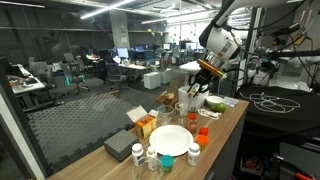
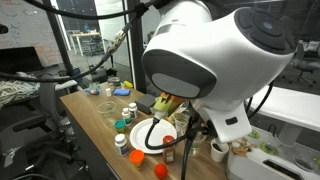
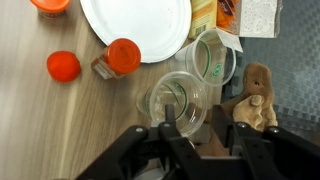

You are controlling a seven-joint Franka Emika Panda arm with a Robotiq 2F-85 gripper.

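Note:
In the wrist view my gripper reaches in from the bottom edge, its two dark fingers (image 3: 172,134) standing apart. Just ahead of the left finger is a clear glass container (image 3: 160,98), seen from above, its round rim close to the fingertips. I cannot make out anything held in the gap. A second clear glass (image 3: 212,58) stands beyond it, near the white plate (image 3: 140,22). In exterior view 1 the gripper hangs over the far half of the table; its fingertips are too small there to read.
Left of the glasses are a red-lidded jar (image 3: 121,57) and a red ball-like item (image 3: 63,66). A brown plush toy (image 3: 253,110) lies to the right, with an orange box (image 3: 202,14) above. Bare wood (image 3: 95,120) shows at lower left.

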